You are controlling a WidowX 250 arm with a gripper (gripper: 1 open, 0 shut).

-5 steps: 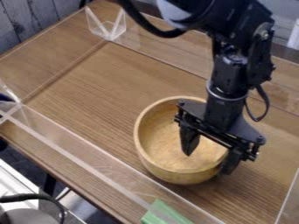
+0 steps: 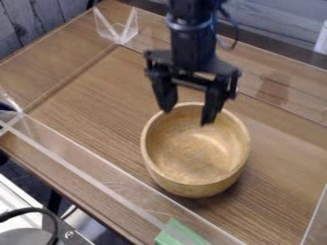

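My dark gripper [image 2: 185, 90] is raised over the back of a tan round bowl [image 2: 192, 167], its spread, blurred fingers pointing down with nothing visible held between them. The bowl stands on the wooden table and looks empty. The arm reaches up out of view at the top.
The wooden table [image 2: 90, 96] is clear to the left of the bowl and to its right. A green piece [image 2: 179, 236] lies at the front edge. Clear panels border the table, with black cables [image 2: 26, 225] at the lower left.
My gripper has moved up and back, out of the bowl's interior and away from its front right, leaving the inside of the bowl in full view.
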